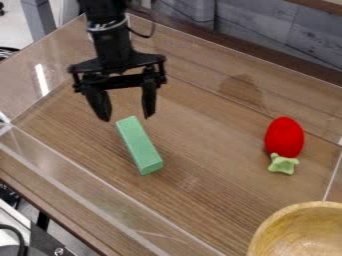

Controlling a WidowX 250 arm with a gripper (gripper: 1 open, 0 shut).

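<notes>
My gripper (118, 108) hangs over the left half of the wooden table, open, its two black fingers spread just above and to either side of the upper end of a green bar (139, 145), with nothing visible between them. The bar lies flat on the table. At the right a red rounded object (285, 134) lies beside a small pale green piece (282, 165).
A yellow bowl (301, 235) stands at the bottom right corner. The centre and top right of the table (214, 90) are clear. Dark cables run along the lower left edge.
</notes>
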